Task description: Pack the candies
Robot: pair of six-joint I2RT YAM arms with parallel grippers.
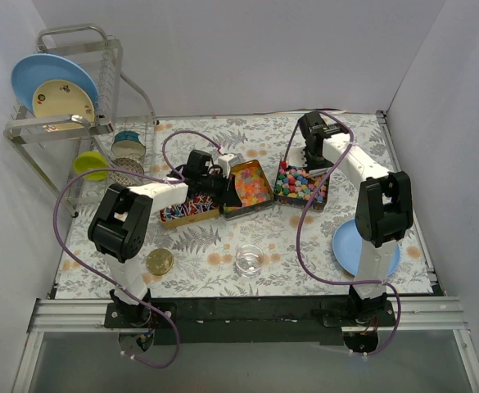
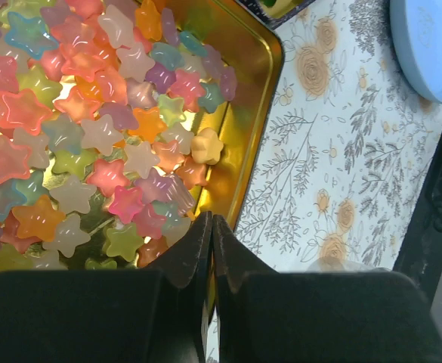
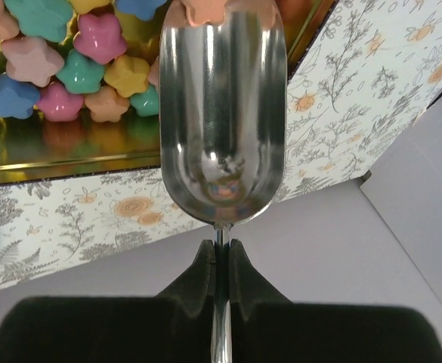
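Note:
My right gripper is shut on the thin handle of a metal scoop (image 3: 224, 144). The scoop's bowl reaches over the right tray (image 1: 292, 203) of opaque star candies (image 3: 100, 38). A peach candy (image 3: 205, 10) shows at its front end, and the rest of the bowl looks empty. Above the front edge of the middle tray (image 2: 243, 147), full of translucent star candies (image 2: 103, 136), my left gripper is shut with nothing visible between its fingers. A clear glass jar (image 1: 249, 259) stands open in front of the trays.
Left of the middle tray is another tray (image 1: 192, 219) holding wrapped candies, partly under the left arm. A gold lid (image 1: 160, 262) lies at front left, and a blue plate (image 1: 366, 247) at right. The dish rack (image 1: 67, 127) takes up the left back.

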